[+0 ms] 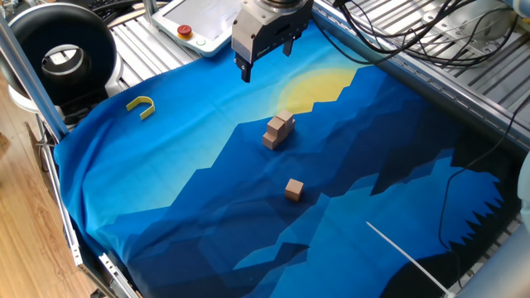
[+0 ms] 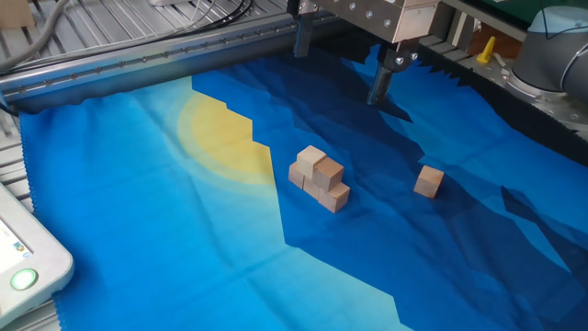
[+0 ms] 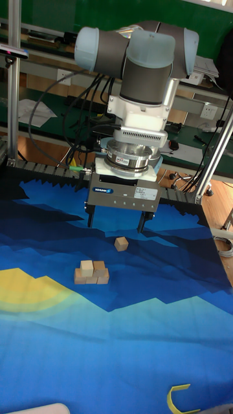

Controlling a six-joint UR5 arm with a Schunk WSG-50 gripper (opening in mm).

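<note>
Small wooden cubes form a two-level stack (image 1: 277, 132) near the middle of the cloth, two side by side on top of a bottom row. In exterior view 3 that stack (image 3: 91, 272) shows its top cubes over three lower ones. A loose single cube (image 1: 294, 190) lies apart from it on the dark blue part; exterior view 2 shows this cube (image 2: 429, 182) to the right of the stack (image 2: 319, 179). Above the cloth hangs my gripper (image 3: 116, 228), fingers spread wide and nothing between them. The gripper (image 2: 340, 78) touches neither the stack nor the loose cube.
A yellow hook-shaped piece (image 1: 142, 106) lies on the light blue cloth. At the table edge rests a teach pendant (image 1: 199, 21) with a red button. Black cables (image 1: 397, 54) run along the frame rail. A thin white rod (image 1: 406, 252) crosses one corner. Much of the cloth is bare.
</note>
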